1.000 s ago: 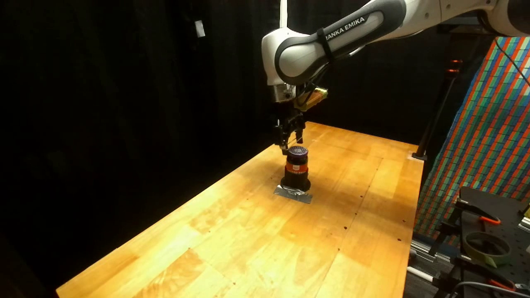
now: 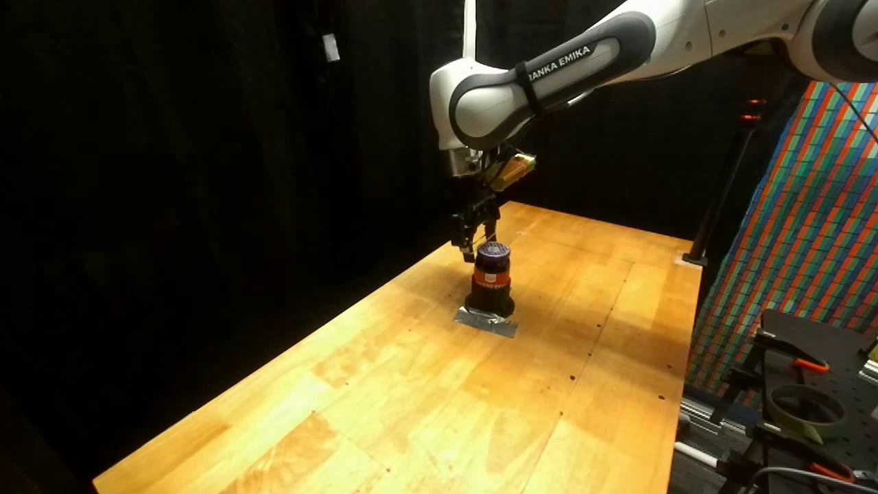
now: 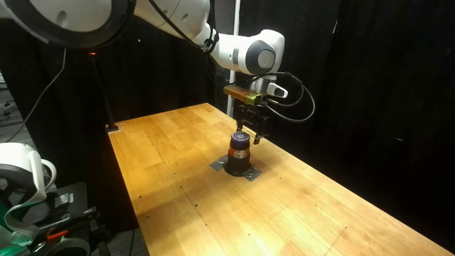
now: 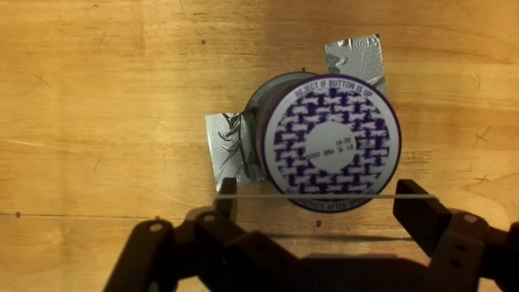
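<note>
An upright dark jar (image 2: 491,277) with an orange label and a purple-and-white lid (image 4: 331,143) stands in a black round base (image 3: 237,167) on the wooden table. Strips of silver tape (image 4: 231,151) lie against that base at its sides. My gripper is open, its fingers (image 4: 422,209) wide apart just beyond one edge of the lid. A thin pale band stretches from one fingertip to the other and crosses over that lid edge in the wrist view; whether it touches the lid I cannot tell. From outside, the gripper (image 3: 248,136) hangs beside and slightly behind the jar top.
Around the jar the wooden table (image 2: 395,395) is bare and clear. A thin black post (image 2: 724,189) rises at a table corner. Off the table, a side stand (image 2: 815,362) holds a roll of tape (image 2: 807,409) and clamps.
My arm and gripper have come down a little and shifted slightly left in exterior view 1, bringing the fingers level with the jar top. The jar has not moved.
</note>
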